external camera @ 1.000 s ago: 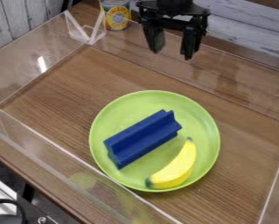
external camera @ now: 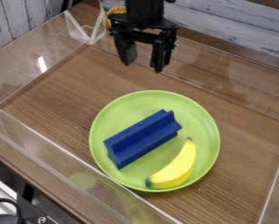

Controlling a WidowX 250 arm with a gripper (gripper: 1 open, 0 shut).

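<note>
My black gripper (external camera: 142,54) hangs over the back of the wooden table, its two fingers spread open with nothing seen between them. Below it a green plate (external camera: 125,116) lies on the table, holding a blue block (external camera: 142,138) lying diagonally and a yellow banana (external camera: 174,165) at the lower right.
A can (external camera: 114,15) stands at the back, partly hidden behind the gripper. Clear plastic walls edge the table at the left and back. The wood (external camera: 59,105) left and right of the plate is clear.
My gripper has moved left across the back of the table, from right of centre to nearer the can. The plate, block and banana have not moved.
</note>
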